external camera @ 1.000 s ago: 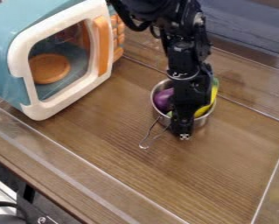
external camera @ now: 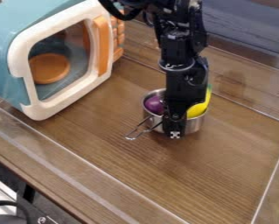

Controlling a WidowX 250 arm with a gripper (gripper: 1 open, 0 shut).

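My black gripper (external camera: 174,122) reaches down into a small steel pot (external camera: 188,125) with a wire handle pointing toward the front left. Inside the pot are a purple item (external camera: 155,103) on the left and a yellow item (external camera: 198,108) on the right. The fingers overlap the front of the pot, and whether they grip anything is hidden.
A toy microwave (external camera: 42,96) in teal and white, door closed with an orange plate (external camera: 51,67) inside, stands at the upper left. Bare wooden table (external camera: 129,175) lies in front and to the right; cables and a white object sit at the lower left.
My gripper and the pot have shifted slightly, with the pot's handle now a little higher and further left. The microwave has stayed in place.
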